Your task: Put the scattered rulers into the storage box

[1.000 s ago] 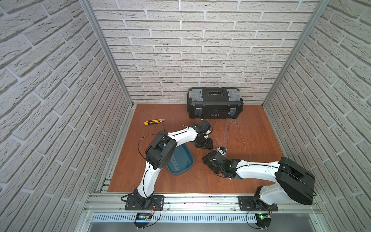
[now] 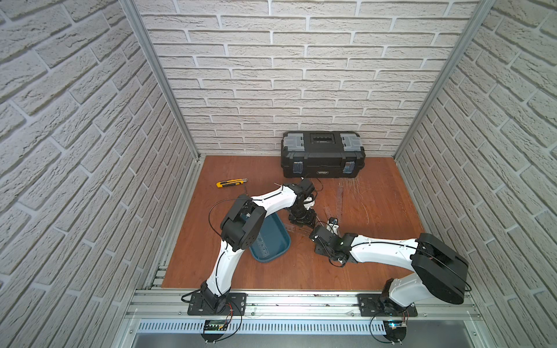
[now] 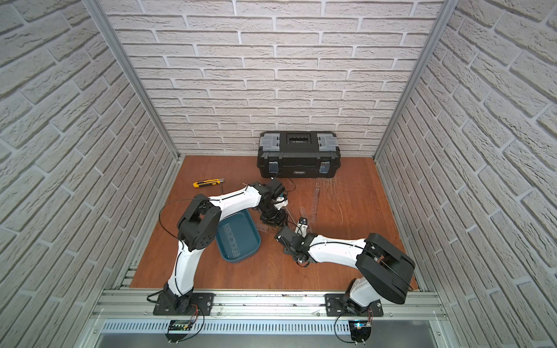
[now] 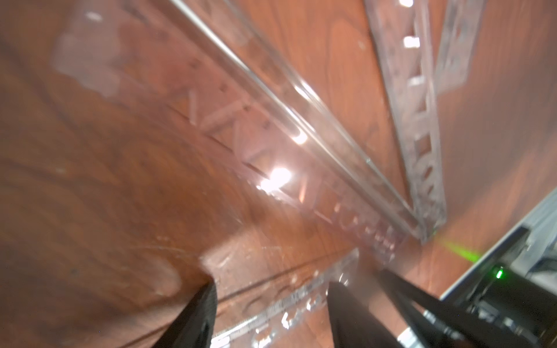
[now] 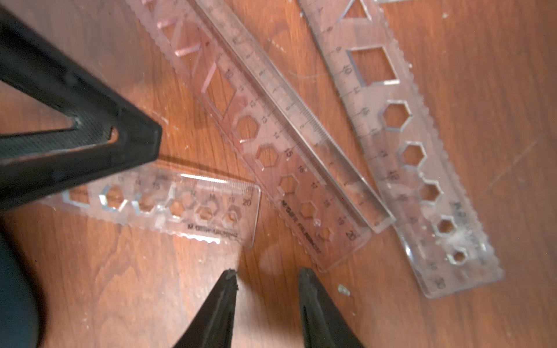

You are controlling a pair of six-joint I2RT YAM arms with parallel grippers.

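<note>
Clear rulers lie loosely grouped on the table: a pinkish one [image 5: 267, 155] with a narrow ruler [image 5: 313, 139] along it, and a wider one [image 5: 413, 133] to their right. My left gripper [image 2: 304, 220] is low at a short clear ruler [image 5: 174, 203], which runs between its fingertips and appears gripped. My right gripper [image 2: 321, 237] stands open just in front of the rulers' ends, nothing between its fingers. The blue box [image 3: 238, 252] sits left of the grippers, with a ruler [image 3: 231, 240] inside.
A black toolbox [image 2: 322, 162] stands at the back. A yellow knife [image 2: 231, 182] lies at back left. More clear rulers [image 3: 315, 200] lie right of centre. The table's right side and front are mostly clear.
My right gripper has turned and moved slightly toward the back. The left gripper has shifted slightly toward the front left.
</note>
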